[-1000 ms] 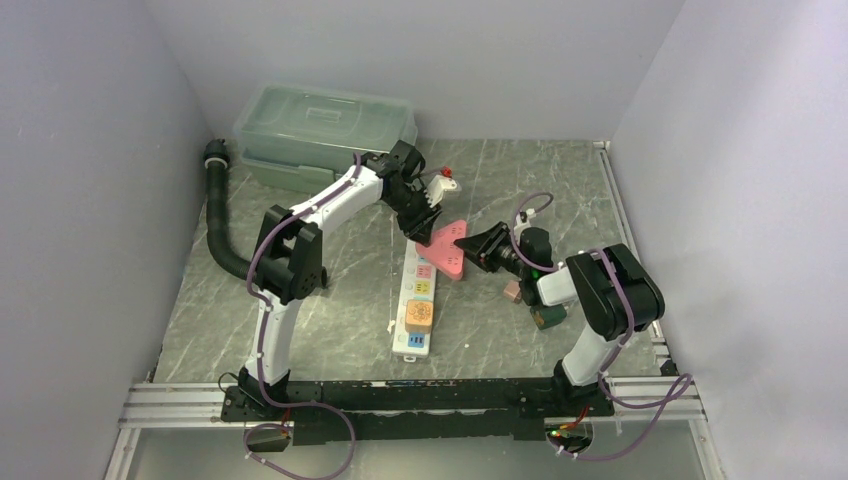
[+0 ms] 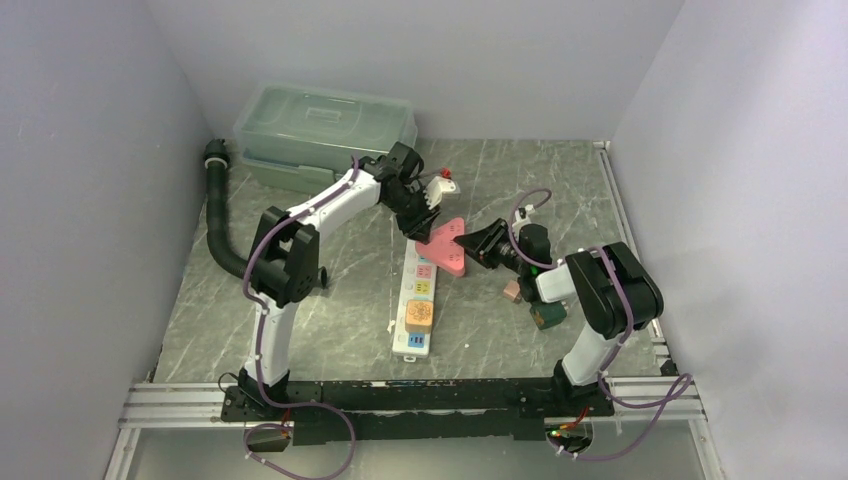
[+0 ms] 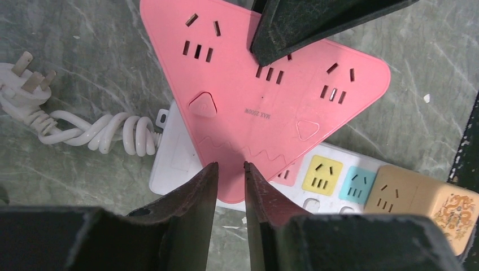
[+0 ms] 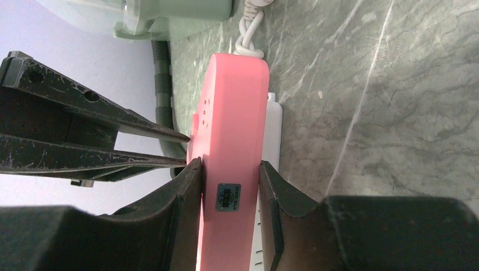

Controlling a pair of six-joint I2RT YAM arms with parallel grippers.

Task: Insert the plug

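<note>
A pink triangular plug block [image 3: 254, 132] with several slots on its face lies over the far part of the white power strip [image 3: 181, 164]. My left gripper is nearly shut, its fingertips against the slotted face near one corner of the block. From the right, my right gripper straddles the block's side edge, one finger on each face. Whether those fingers press on the block cannot be told. In the right wrist view the left gripper's fingers [image 4: 141, 160] reach in from the left to the pink block. Its prongs and the sockets beneath are hidden.
An orange block [image 2: 419, 316] sits on the near half of the strip. Beyond the strip lies its coiled white cord [image 3: 113, 131]. A green lidded box [image 2: 325, 125] stands at the back left, and small blocks [image 2: 548, 315] lie near the right arm.
The pink block's right side and my right gripper have shifted very slightly. The left arm and the power strip look unmoved.
</note>
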